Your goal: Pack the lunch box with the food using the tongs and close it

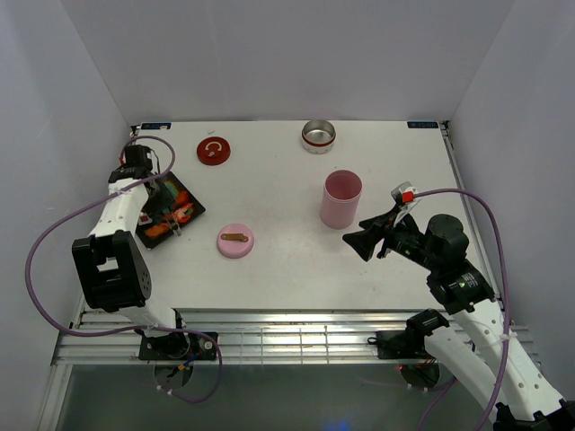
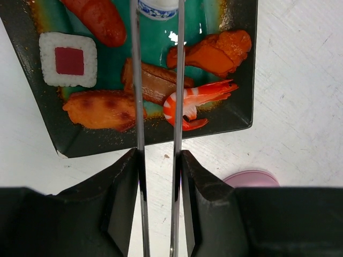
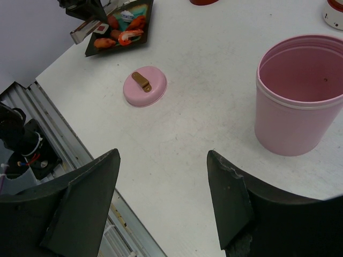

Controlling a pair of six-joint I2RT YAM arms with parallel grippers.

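Observation:
A black tray point(image 2: 244, 107) at the left holds sausage point(image 2: 102, 21), rice roll point(image 2: 68, 59), fried pieces point(image 2: 102, 110), shrimp point(image 2: 201, 93) and other food. My left gripper is over it, two long metal strips close together; whether anything is between their tips is unclear. My right gripper hovers at the right, fingers apart, empty. A pink container point(image 1: 341, 202) stands mid-right, beside it a steel bowl point(image 1: 318, 136) farther back.
A pink lid point(image 1: 235, 249) with a brown piece point(image 1: 234, 237) lies front left. A red lid point(image 1: 214, 154) lies behind it. The table's centre is clear.

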